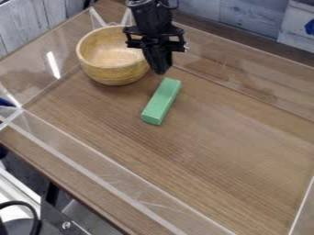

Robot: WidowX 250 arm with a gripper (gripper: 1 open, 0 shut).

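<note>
My black gripper (160, 64) hangs at the top centre, its fingers pointing down just beside the right rim of a tan round bowl (95, 62). The fingers look close together; nothing is visible between them. A green rectangular block (161, 101) lies on the wooden table (208, 156) below and slightly right of the gripper, apart from it.
The table is clear to the right and in front. A dark object with cables (22, 218) sits at the lower left corner. A pale wall edge (263, 18) runs along the back right.
</note>
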